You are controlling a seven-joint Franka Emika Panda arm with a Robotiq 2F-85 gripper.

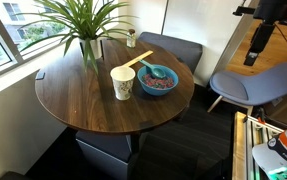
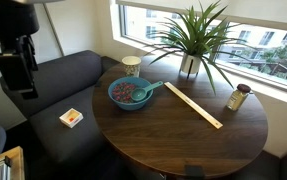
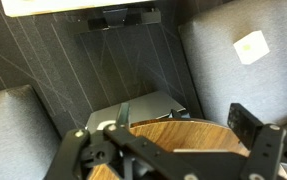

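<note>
On the round dark table (image 1: 68, 100) sits a blue bowl (image 2: 115, 101) holding small reddish-brown pieces, with a teal spoon (image 2: 146, 90) resting in it. A patterned paper cup (image 1: 123, 83) stands upright beside the bowl. A flat wooden strip (image 2: 193, 105) lies across the tabletop. My gripper is high over the floor off the table's edge, apart from all these things. Its fingers (image 3: 245, 124) are spread wide in the wrist view, with nothing held between them. The bowl and cup are not visible in the wrist view.
A potted plant (image 2: 190, 65) and a small jar (image 2: 239, 97) stand on the table. Grey chairs (image 1: 258, 85) surround it; a small white-and-orange box (image 2: 71, 118) lies on one seat. The table's near side is clear.
</note>
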